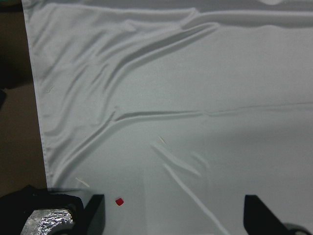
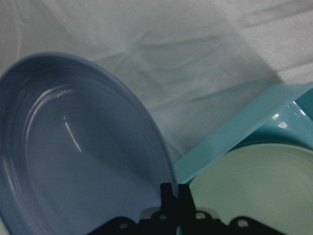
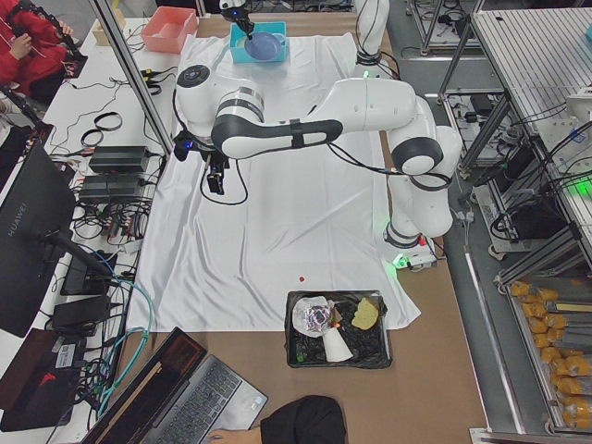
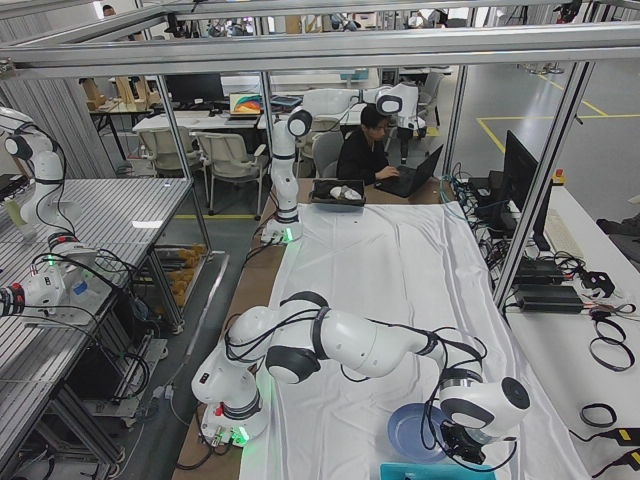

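A blue round dish (image 3: 265, 48) (image 2: 78, 152) is held by its rim in my right gripper (image 3: 248, 35), whose fingers are shut on it. It is at the turquoise bin (image 3: 240, 54) (image 2: 225, 132), and a pale green dish (image 2: 254, 186) lies inside that bin. My left gripper (image 3: 217, 185) is open above the white cloth, nothing between its fingers.
A black tray (image 3: 365, 351) of food-like items and foil stands at the near end, a small red piece (image 3: 302, 278) beside it. A pink bin (image 3: 171, 28) is at far left. The cloth's middle is clear. A person sits at a laptop (image 3: 199, 398).
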